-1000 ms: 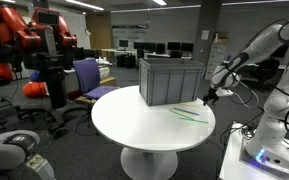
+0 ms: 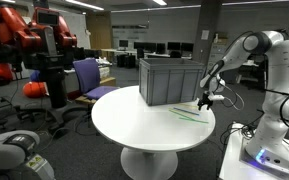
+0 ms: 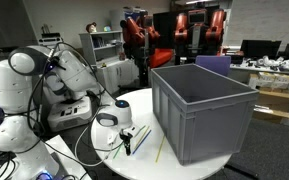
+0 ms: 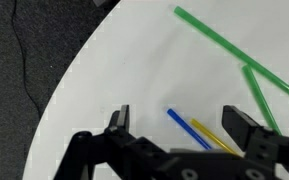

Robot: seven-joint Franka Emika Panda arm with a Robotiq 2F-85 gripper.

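Observation:
Two green sticks lie on the white round table, a longer green stick (image 4: 239, 50) and a shorter green stick (image 4: 261, 98) that nearly touches it in the wrist view. Closer to my gripper are a blue stick (image 4: 188, 128) and a yellow stick (image 4: 215, 137), their lower parts hidden behind the gripper body. The fingers stand wide open above the table, and the blue and yellow sticks show in the gap without being gripped. In exterior view 1 the gripper (image 2: 206, 105) hovers over the table's right side, close to the sticks.
A large grey bin (image 3: 206, 110) stands on the table (image 2: 124, 122) beside the sticks. The table's curved edge drops to dark carpet (image 4: 29, 60) at the wrist view's left. Exterior view 1 shows bare tabletop toward the left and front.
In exterior view 1 the arm has moved left and somewhat lower over the table, bringing the gripper nearer to the sticks. The sticks and bin look unmoved.

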